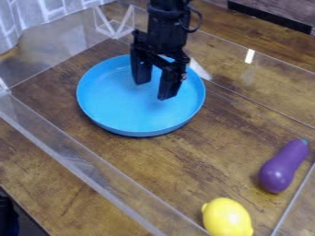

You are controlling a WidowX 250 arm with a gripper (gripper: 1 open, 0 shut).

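A black robot gripper [157, 74] reaches down from the top centre over a round blue plate [129, 112]. Its two dark fingers are spread apart above the back half of the plate, and I see nothing held between them. A small pale object behind the right side of the arm is mostly hidden, too small to identify.
A purple eggplant [283, 167] lies at the right on the wooden table [135, 175]. A yellow lemon-like object [227, 217] sits at the bottom right. Clear plastic edges run along the left. The middle right of the table is otherwise bare.
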